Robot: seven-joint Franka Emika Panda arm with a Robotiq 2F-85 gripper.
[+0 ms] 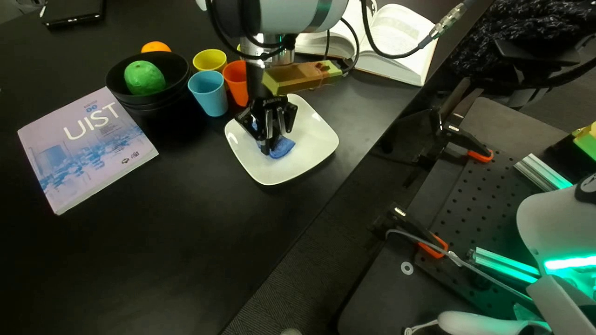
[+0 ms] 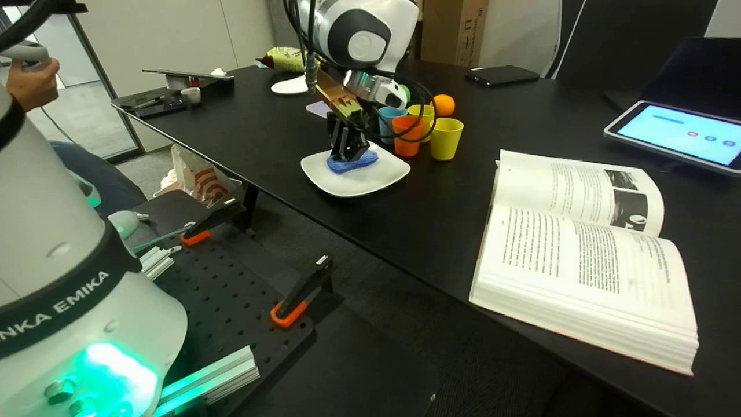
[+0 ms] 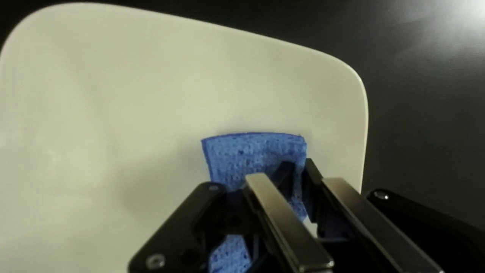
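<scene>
A blue sponge (image 1: 282, 147) is pinched in my gripper (image 1: 272, 148), low over a white square plate (image 1: 304, 162). In the wrist view the sponge (image 3: 254, 152) shows pores and a straight far edge; the fingers (image 3: 284, 218) cover its middle. The plate's rim (image 3: 365, 118) runs close to the right of the sponge there. From the second exterior view, the sponge (image 2: 354, 161) appears to rest on the plate (image 2: 358, 186), though the exact contact beneath it is hidden.
Blue (image 1: 207, 92), orange (image 1: 237, 81) and yellow cups (image 1: 210, 59) stand just behind the plate. Black bowls (image 1: 114, 89) hold a green fruit (image 1: 144, 77). A UIST book (image 1: 84, 145) lies left, an open book (image 2: 583, 264) on the other side. The table's front edge is close.
</scene>
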